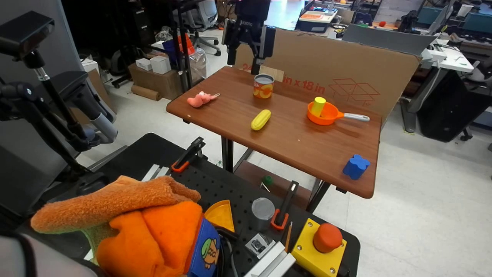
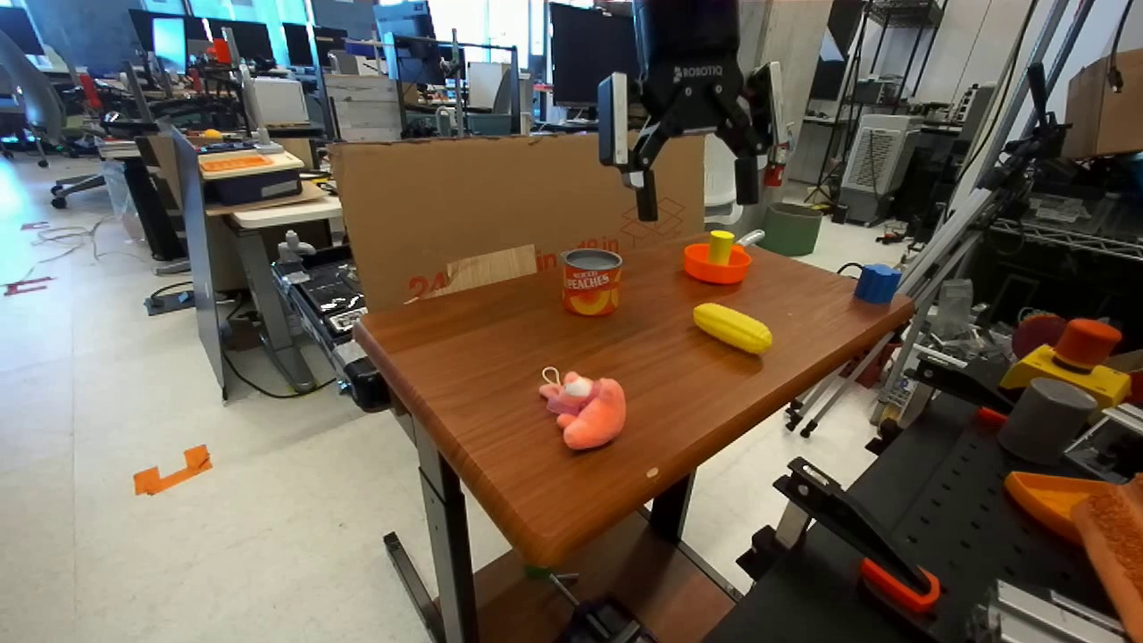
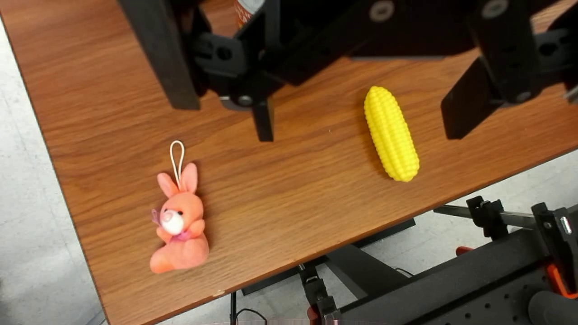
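Observation:
My gripper (image 2: 694,198) hangs above the wooden table with its fingers wide apart and nothing between them. In the wrist view, a yellow corn cob (image 3: 392,134) lies on the tabletop, in the gap between my two fingertips as seen from above. A pink plush bunny (image 3: 181,222) with a white loop rests at the table's left end. Toward the back edge stands an open peach can (image 2: 591,282). An orange toy pan (image 1: 323,115) holds an upright yellow cylinder (image 1: 318,106). At the right corner sits a blue flower-shaped block (image 1: 356,166).
A cardboard sheet (image 1: 318,69) walls off the table's back edge. In front, across a gap, is a black pegboard bench with an orange cloth (image 1: 147,235), clamps and a red button box (image 1: 323,249). Bare tabletop (image 1: 295,147) lies between corn and blue block.

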